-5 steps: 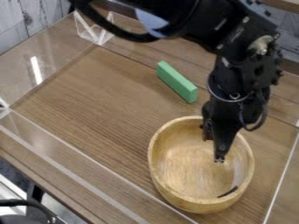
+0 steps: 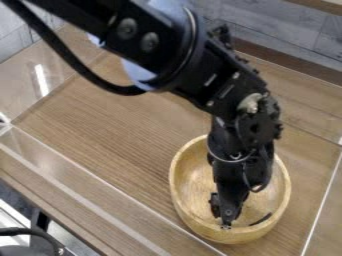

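A round wooden bowl [image 2: 190, 187] sits at the lower right of the wooden counter. My black gripper [image 2: 235, 208] reaches down into it from above, fingertips low inside the bowl, open as far as can be seen. Whether anything lies between the fingers is hard to tell. The arm covers much of the bowl's back and right interior.
The wooden counter [image 2: 100, 130] is clear to the left of the bowl. A tiled wall [image 2: 281, 50] runs along the back. A dark cable or hose lies at the bottom left beyond the counter's edge.
My gripper has moved lower and toward the front of the bowl. The arm now hides the green block that showed behind it earlier.
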